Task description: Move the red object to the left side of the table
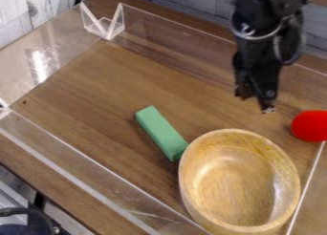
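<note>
The red object [309, 126] is rounded and lies at the right edge of the camera view, partly cut off by the frame. My dark gripper [257, 96] hangs over the table, up and to the left of the red object and apart from it. Blur over the fingers hides whether they are apart or together. Nothing red is at the fingertips.
A wooden bowl [188, 186] stands at the front right, below the red object. Beside it on the left lies a green block [160, 132]. Clear plastic walls [109, 186] border the table. The left of the wooden tabletop [96, 91] is bare.
</note>
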